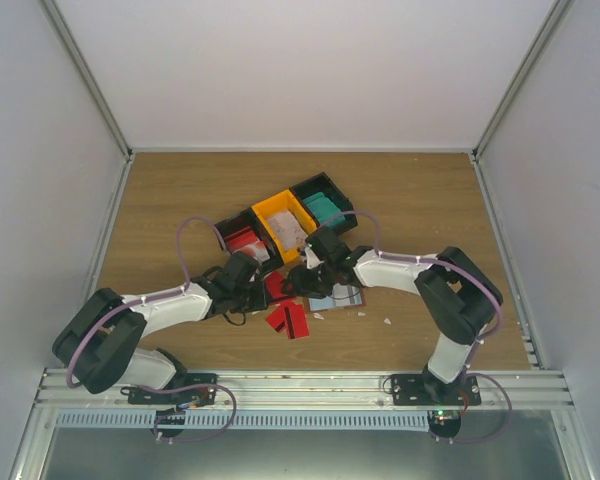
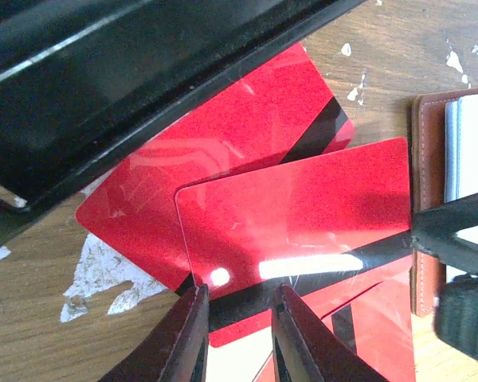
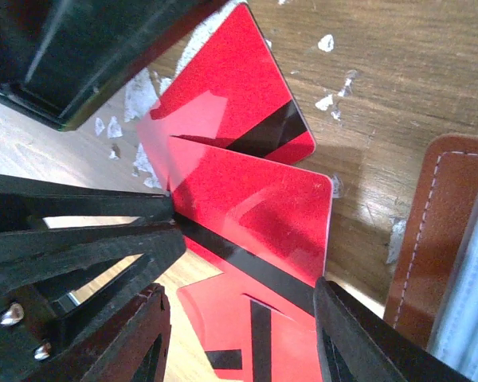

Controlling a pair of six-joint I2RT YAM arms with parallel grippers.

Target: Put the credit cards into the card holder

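A red card with a black stripe (image 2: 303,215) is held at its left end by my left gripper, which is shut on it. Over the card's right end, in the right wrist view, is my right gripper, its fingers spread apart; whether they touch the card I cannot tell. A second red card (image 3: 223,87) lies under the held one, and more red cards (image 1: 292,320) lie on the table in front. The brown card holder (image 3: 430,215) with clear sleeves lies just right of the held card, partly covered by my right arm in the top view.
Behind the grippers stands a row of trays: a black one (image 1: 228,228) with red cards, a yellow one (image 1: 264,208) with pale cards, a black one (image 1: 308,186) with teal cards. The near tray wall (image 2: 183,72) is close to my left gripper. Table is free on both sides.
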